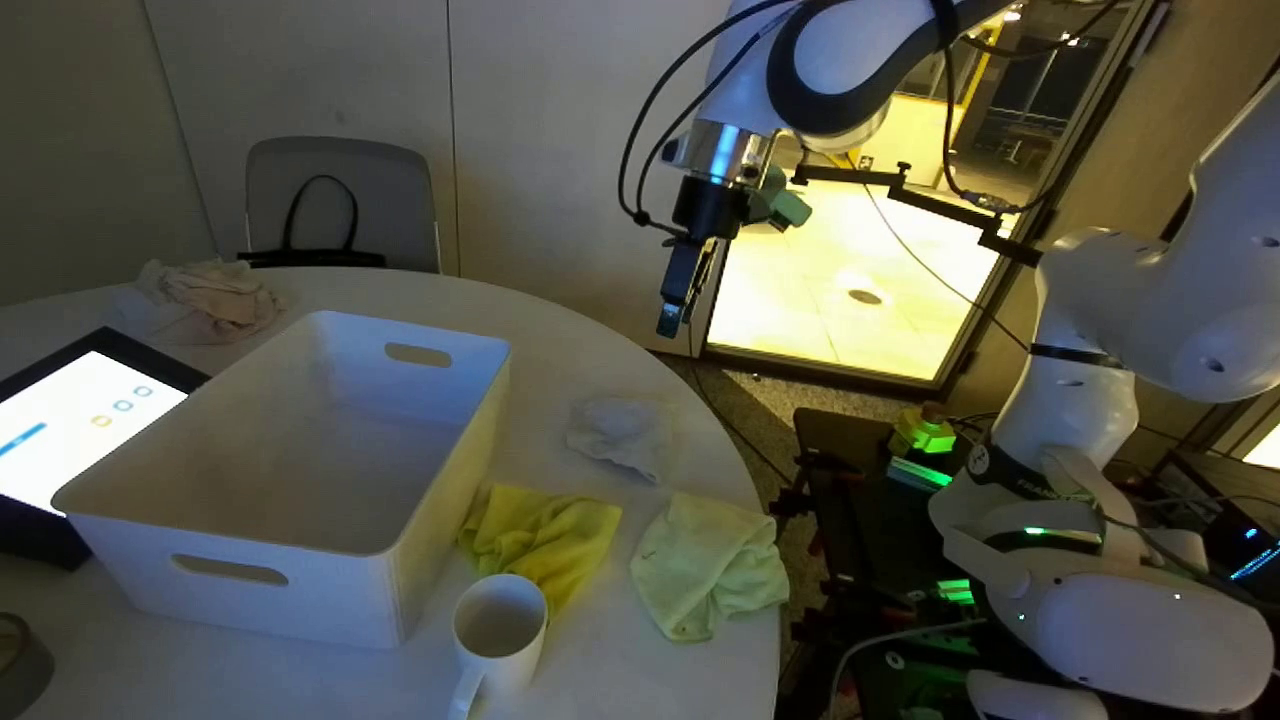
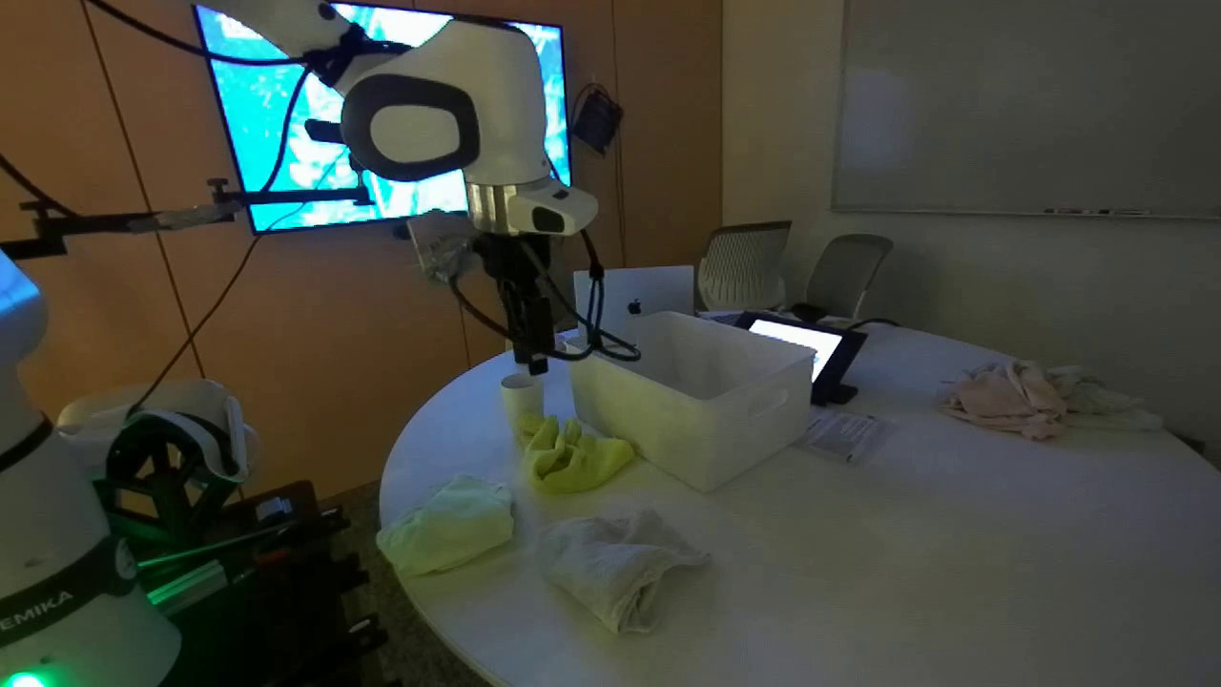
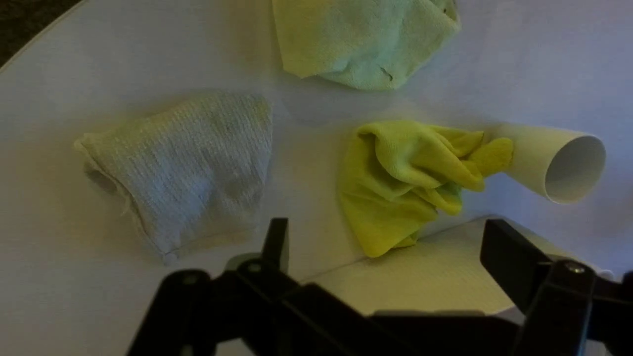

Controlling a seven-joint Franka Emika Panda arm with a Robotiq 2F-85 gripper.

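Observation:
My gripper is open and empty, held well above the round white table. Beneath it in the wrist view lies a crumpled yellow cloth [image 3: 403, 178], one end touching a white mug [image 3: 575, 169]. A folded grey-white cloth [image 3: 184, 172] rests apart to the left, and a pale green cloth [image 3: 368, 41] is at the top of that view. The empty white bin [image 1: 258, 600] stands beside the yellow cloth; in the wrist view the bin [image 3: 439, 276] is partly hidden behind the fingers.
A lit tablet [image 1: 90, 420] stands on the far side of the bin. Pinkish and white cloths [image 2: 1013, 395] lie in a heap farther off. An open laptop [image 2: 635, 292] is behind the bin. Much of the table near the grey-white cloth is bare.

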